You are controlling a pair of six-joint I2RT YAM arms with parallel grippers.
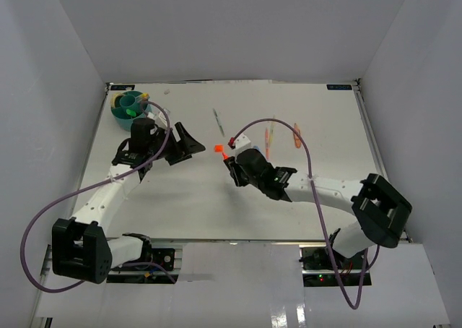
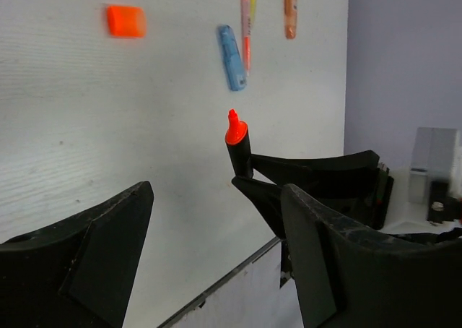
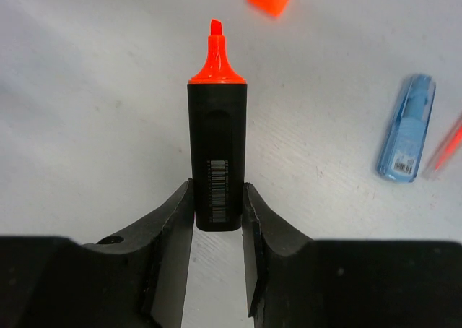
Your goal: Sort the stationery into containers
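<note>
My right gripper [image 1: 229, 162] is shut on a black highlighter [image 3: 216, 133] with an uncapped orange tip, held upright in the right wrist view. Its loose orange cap [image 2: 126, 21] lies on the table, with a blue pen-like item [image 3: 406, 129] and an orange-red pen [image 2: 247, 46] to the right. My left gripper [image 1: 184, 141] is open and empty, left of the highlighter, its fingers wide in the left wrist view. The teal container [image 1: 120, 115] at the back left holds several items.
An orange item [image 1: 297, 136] lies to the right, and a thin pen [image 1: 219, 121] lies near the middle back. The table's [image 1: 180, 205] front middle is clear.
</note>
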